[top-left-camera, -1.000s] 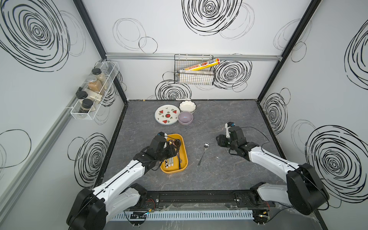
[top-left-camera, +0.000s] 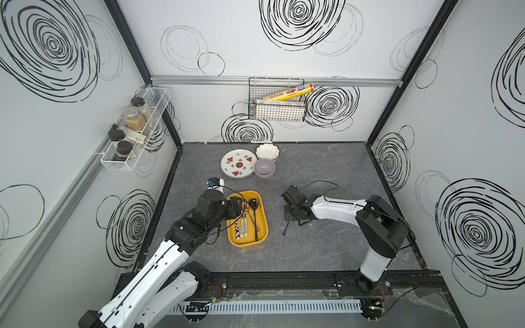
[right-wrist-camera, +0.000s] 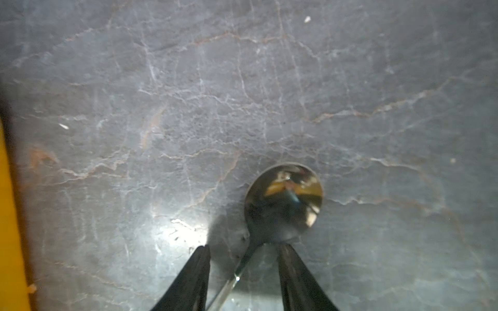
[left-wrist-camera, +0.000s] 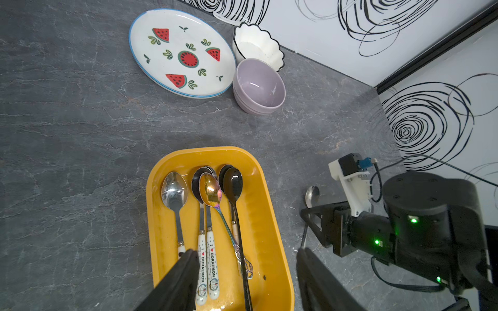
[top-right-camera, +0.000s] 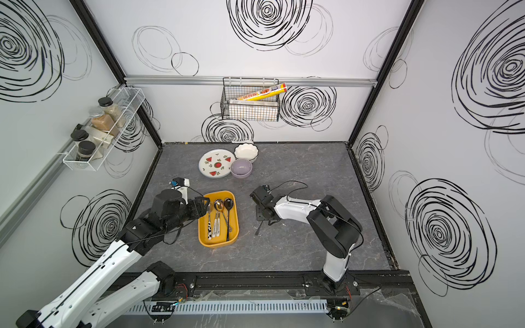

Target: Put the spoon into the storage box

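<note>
A metal spoon lies on the dark counter just right of the yellow storage box. My right gripper is low over it, open, its fingertips either side of the neck below the bowl; whether they touch it I cannot tell. In the top views the right arm mostly hides the spoon. My left gripper stands open above the box, with nothing seen between its fingers but the cutlery below: several spoons, some with printed handles.
At the back stand a watermelon plate, a white scalloped dish and a purple bowl. Wire baskets hang on the walls. The counter right of the right arm is clear.
My right gripper has moved left and down onto the spoon. The left arm has risen from its lower position over the box of a second ago.
</note>
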